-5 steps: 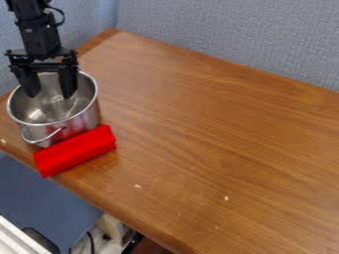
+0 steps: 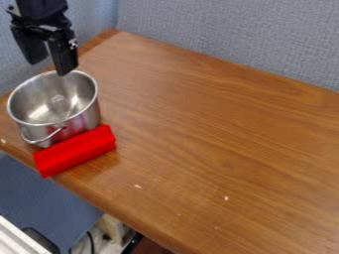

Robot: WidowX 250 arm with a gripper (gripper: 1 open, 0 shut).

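Note:
A black gripper [image 2: 48,52] hangs above the steel pot [image 2: 66,94] at the upper left, its fingers open and pointing down, with nothing seen between them. The pot stands upright at the left edge of the wooden table. A red block [image 2: 74,151] lies just in front of the pot.
The wooden table [image 2: 225,129] is bare over its middle and right. Grey padded walls [image 2: 239,30] border it at the back. Beyond the table's front left edge is a lower floor area with some cables and white parts.
The gripper has risen from down at the pot's mouth to above it. The pot and the red block have not visibly moved.

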